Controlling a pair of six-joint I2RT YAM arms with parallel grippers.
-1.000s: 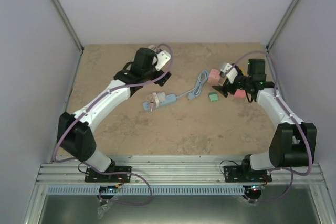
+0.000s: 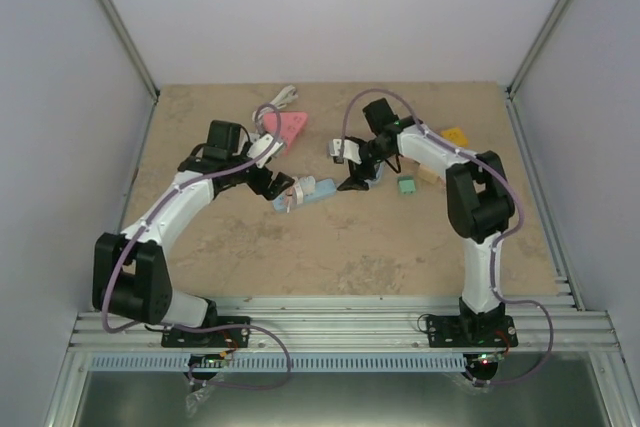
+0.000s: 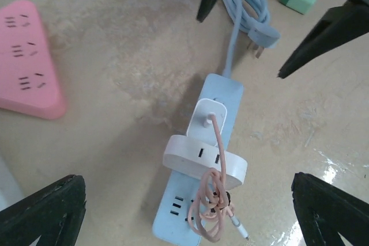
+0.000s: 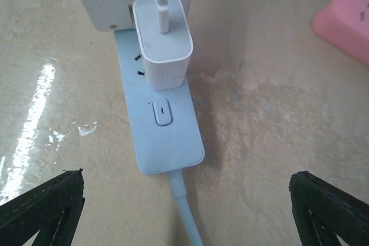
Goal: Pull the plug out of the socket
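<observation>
On the table lies a light blue power strip (image 2: 320, 192) with two white plugs in it. One is a wide white adapter (image 3: 204, 158); the other is a smaller white charger plug (image 4: 164, 44) with a pink cable (image 3: 214, 205) coiled over the strip's end. My left gripper (image 2: 276, 194) is open over the adapter end of the strip, its fingers (image 3: 49, 211) wide apart on either side. The right gripper (image 2: 350, 184), open too, stands near the cord end, with nothing between its fingers.
A pink power strip (image 2: 290, 125) lies behind the blue one. The coiled blue cord (image 3: 248, 4) and a green block (image 2: 406, 185) are to the right, with a yellow block (image 2: 455, 136) farther back. The table front (image 2: 340, 257) is bare.
My right arm has swept left from the blocks to the cord end of the blue strip. The left arm has come left and forward to the strip's other end. Both plugs stayed put.
</observation>
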